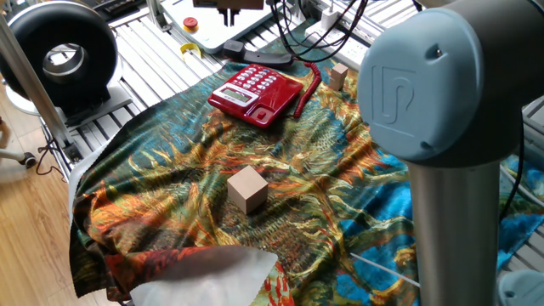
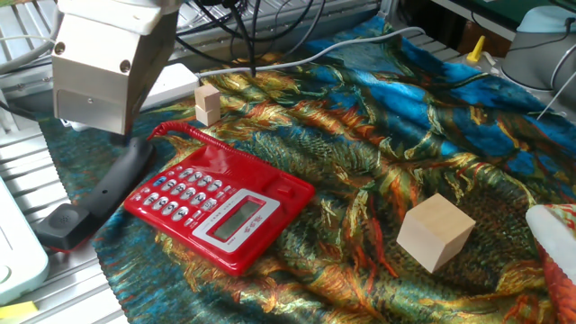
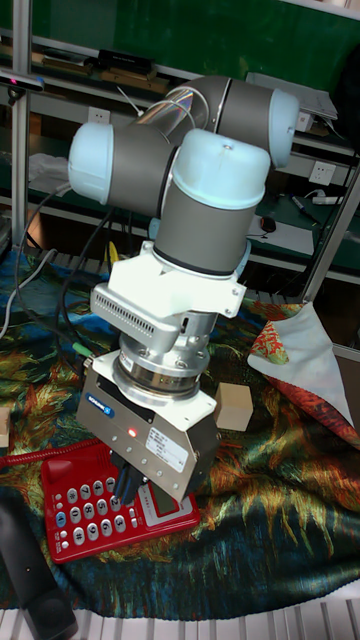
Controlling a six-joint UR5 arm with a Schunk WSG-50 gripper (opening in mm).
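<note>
A red telephone (image 1: 255,94) with silver keys and a small display lies on the patterned cloth. Its black handset (image 2: 99,196) is off the base, lying alongside the keypad end, with a red coiled cord (image 2: 191,131) running to the phone. My gripper (image 1: 228,17) hangs above the table at the handset's side of the phone, its fingers pointing down. The dark fingers (image 3: 127,482) overlap the phone in the third exterior view, but they look well above it. The gap between them is not clear, and no object shows in them.
A large wooden cube (image 1: 247,189) sits on the open cloth, with small wooden blocks (image 2: 207,105) near the cord. Black cables (image 1: 316,51) hang behind. A white panel with a red button (image 1: 190,24) stands beyond the handset. The cloth (image 1: 161,187) is wrinkled, one corner folded over.
</note>
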